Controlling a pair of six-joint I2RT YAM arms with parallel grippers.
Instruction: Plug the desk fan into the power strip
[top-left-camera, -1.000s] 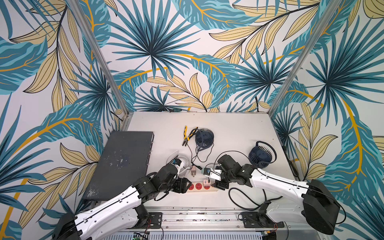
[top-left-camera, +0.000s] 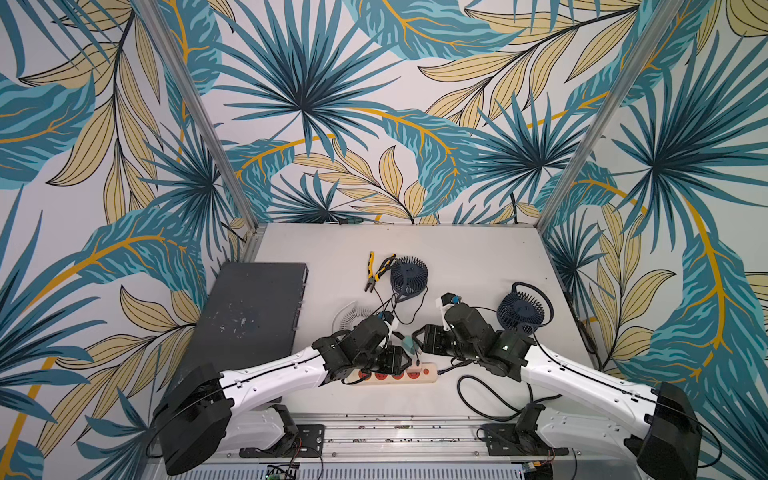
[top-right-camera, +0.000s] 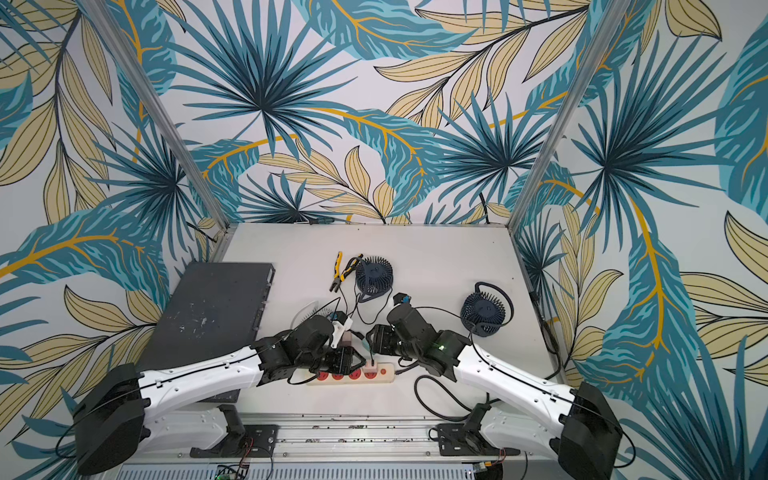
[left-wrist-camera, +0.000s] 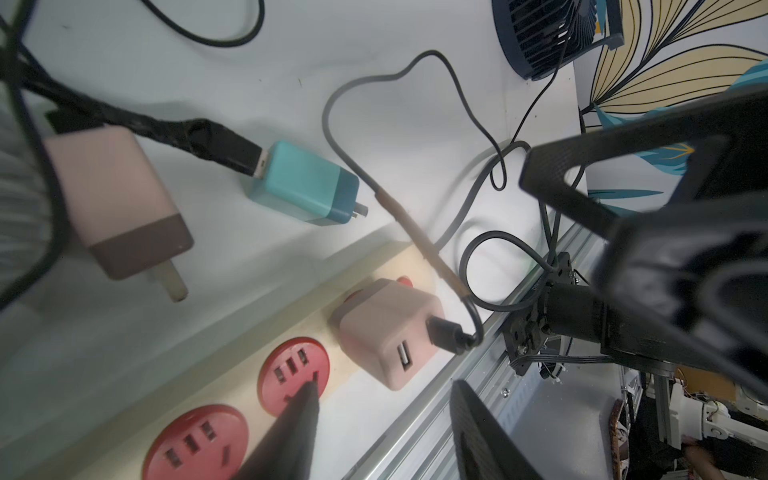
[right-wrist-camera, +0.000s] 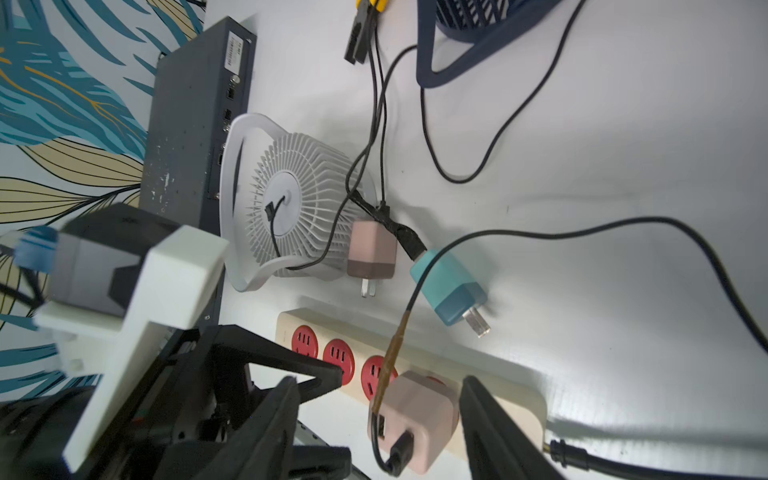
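A pink charger (left-wrist-camera: 384, 332) sits on a socket of the beige power strip (right-wrist-camera: 512, 400), with a black cable in its outer face. Behind the strip, a second pink charger (right-wrist-camera: 372, 248) and a teal charger (right-wrist-camera: 448, 284) lie on the table, prongs exposed. My left gripper is open over the strip near the plugged charger, nothing between its fingers. My right gripper stands open above the same charger; whether the fingers touch it I cannot tell. The white fan (right-wrist-camera: 296, 200) and a dark blue fan (top-left-camera: 409, 276) stand behind.
Another dark blue fan (top-left-camera: 521, 310) is at the right, its cable crossing the table. Pliers (top-left-camera: 376, 270) lie at the back and a dark grey box (top-left-camera: 240, 328) fills the left. Both arms are close together over the strip; the back right table is clear.
My left gripper has moved right along the strip toward the plugged charger. Both stay open.
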